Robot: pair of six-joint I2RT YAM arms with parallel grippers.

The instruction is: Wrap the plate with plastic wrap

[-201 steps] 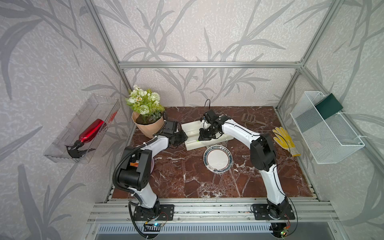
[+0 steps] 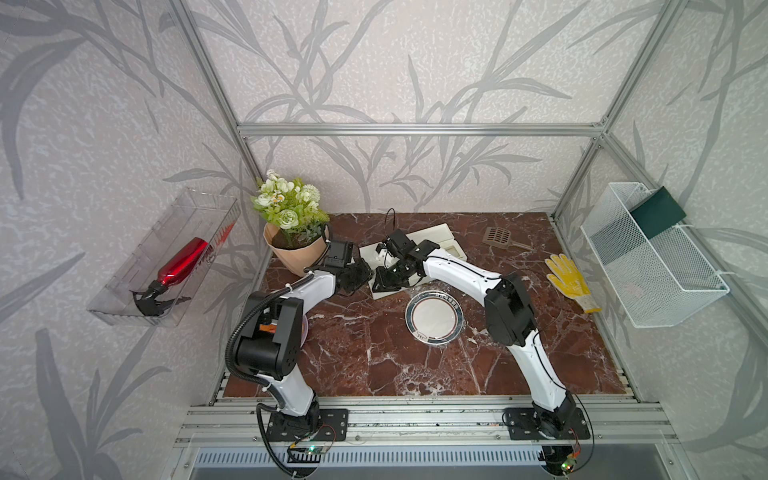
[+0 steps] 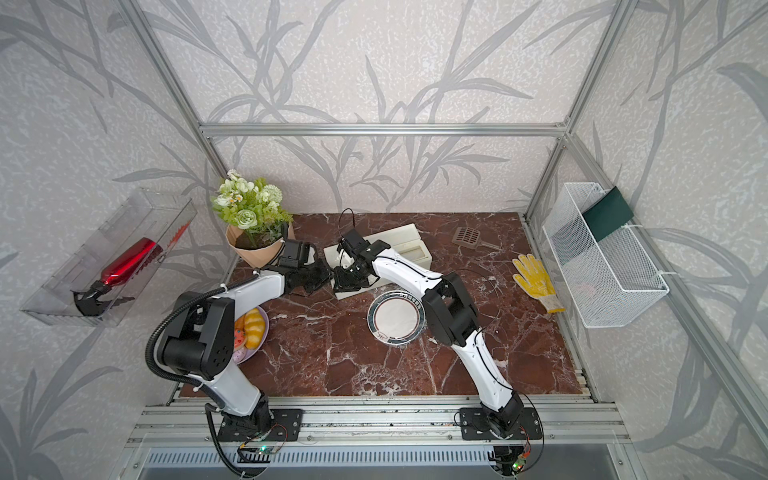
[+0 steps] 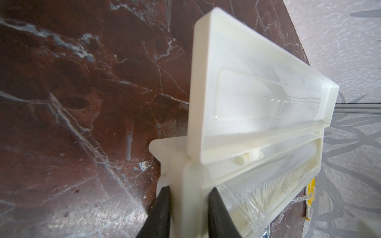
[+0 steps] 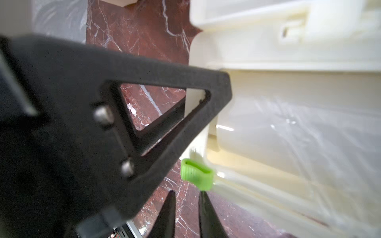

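Observation:
A white, lidded wrap dispenser (image 4: 262, 91) stands open at the middle back, with a roll of clear wrap (image 4: 277, 166) inside. My left gripper is shut on the dispenser's left end. My right gripper is at that same end, fingertips apart just below a small green clip (image 5: 197, 174) on the dispenser's front edge; nothing clearly shows between them. The white plate (image 2: 434, 317) with a patterned rim lies on the table in front of the dispenser, clear wrap over it.
A flower pot (image 2: 292, 256) stands at back left, a bowl of fruit (image 3: 252, 328) beside the left arm. A slotted turner (image 2: 497, 237) and yellow glove (image 2: 566, 280) lie at right. The table (image 2: 360, 360) is clear at the front middle.
My right gripper has moved left along the dispenser to its left end. The dispenser has tilted, its right end further back. My left gripper has stayed nearly still.

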